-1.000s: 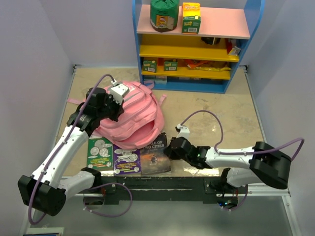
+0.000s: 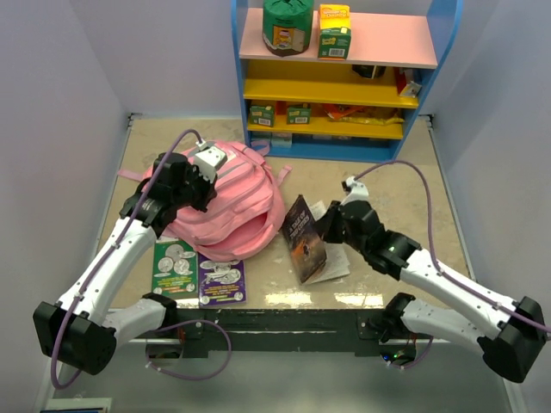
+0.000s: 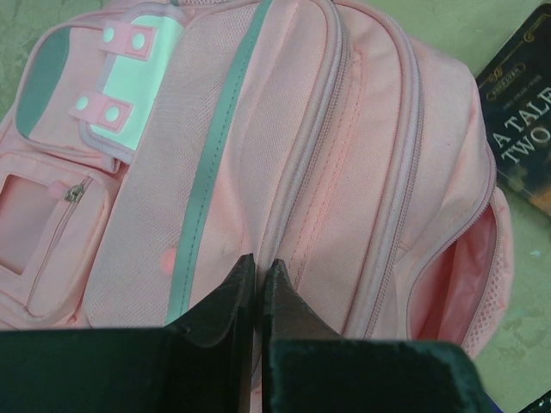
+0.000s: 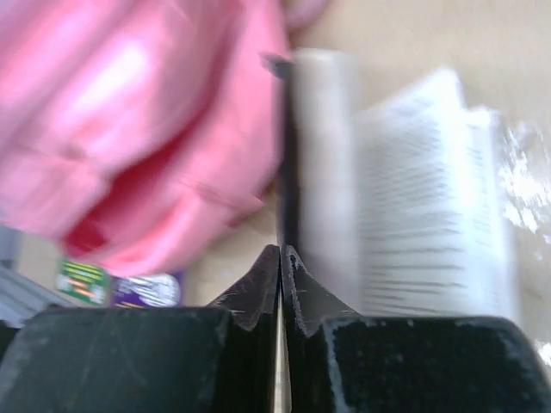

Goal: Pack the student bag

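Observation:
The pink backpack (image 2: 237,198) lies at the left of the table, its front pocket (image 3: 448,288) gaping with nothing visible inside. Pinched in my left gripper is pink fabric along the bag's zipper seam. My right gripper (image 2: 327,231) is shut on the dark-covered book (image 2: 301,241), "A Tale of Two Cities", just right of the bag. The book stands tilted, its cover facing the bag and white pages (image 4: 422,206) hanging loose on the other side. In the right wrist view the black cover edge runs up from the fingertips.
A green booklet (image 2: 175,268) and a purple booklet (image 2: 221,281) lie by the front edge, partly under the bag. Behind stands a blue-sided shelf (image 2: 323,89) with boxes. The table's right part is clear.
My right gripper has moved right and back with the book, which lay nearly flat by the purple booklet and is now tilted up with its pages fanned. The left arm and bag have stayed put.

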